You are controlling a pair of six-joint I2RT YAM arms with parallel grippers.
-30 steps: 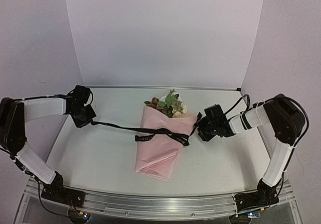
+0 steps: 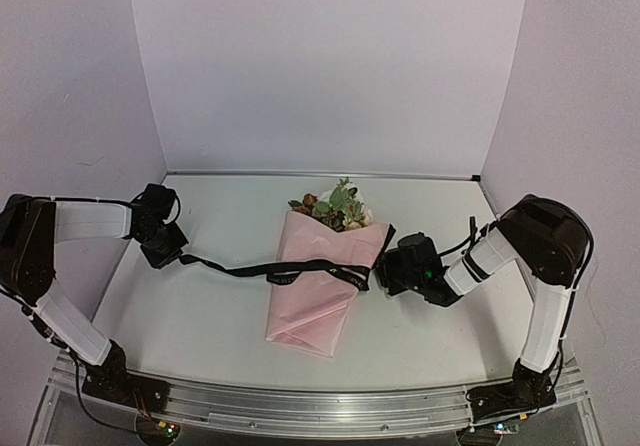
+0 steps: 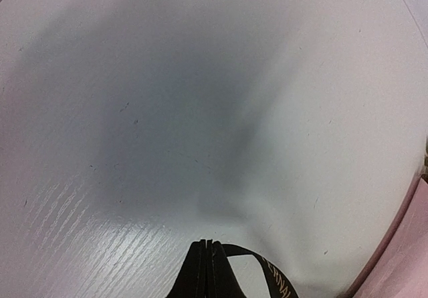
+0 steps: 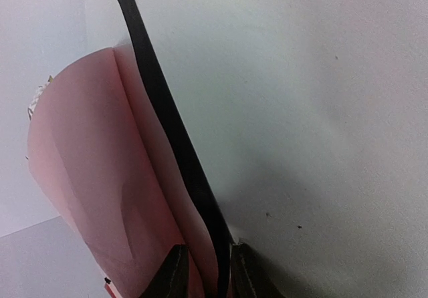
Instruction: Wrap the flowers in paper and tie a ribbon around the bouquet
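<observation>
The bouquet lies on the table in pink wrapping (image 2: 312, 311), its fake flowers (image 2: 340, 206) showing at the far end. Across the wrapping runs a black ribbon (image 2: 240, 269) with a crossed loop; its left length stretches to my left gripper, which is shut on it. At the wrapping's right edge, the other ribbon end (image 4: 170, 121) lies along the paper with its tip free. My right gripper is open there, the ribbon passing in the gap between its fingers in the right wrist view.
Bare white table (image 2: 200, 326) surrounds the bouquet on the near and left sides. Pale walls (image 2: 330, 76) enclose the back and both sides. A metal rail (image 2: 320, 406) runs along the front edge.
The bouquet slid slightly left as my left gripper drew the ribbon left and nearer the front. My right gripper dipped toward the front and shifted left, close against the wrapping's right edge.
</observation>
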